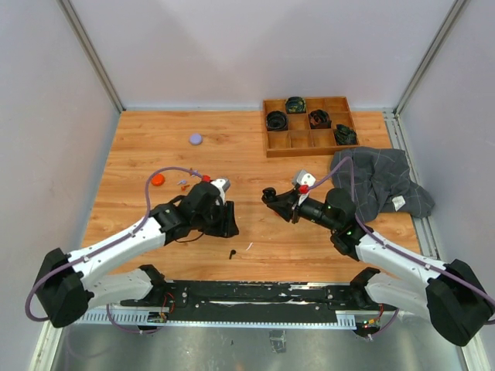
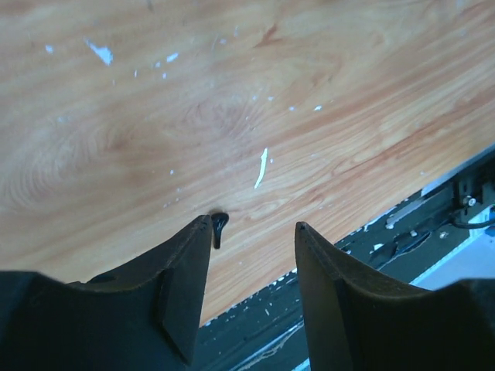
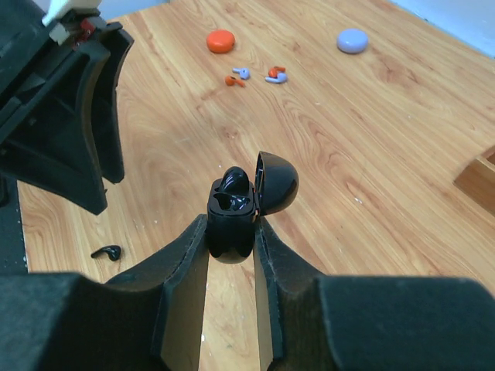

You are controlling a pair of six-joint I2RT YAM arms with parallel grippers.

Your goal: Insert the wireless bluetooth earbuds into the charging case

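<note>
My right gripper is shut on the black charging case [image 3: 230, 224], holding it above the table with its rounded lid [image 3: 278, 184] standing open. Inside the case a glossy dome, seemingly a seated earbud [image 3: 233, 181], fills one side, while a dark, empty-looking hollow shows nearer the front. On the wood near the front edge lies a loose black earbud [image 1: 232, 253]. Over that area hovers my left gripper, open and empty. In the left wrist view the loose earbud [image 2: 219, 226] appears near the left fingertip, apart from it and lower down.
A sectioned wooden tray [image 1: 302, 152] with black items stands at the back right, beside a dark grey cloth [image 1: 375, 182]. Orange and lavender round cases [image 3: 220, 41] and several small coloured earbuds [image 3: 276, 75] lie at the left back. The middle of the table is clear.
</note>
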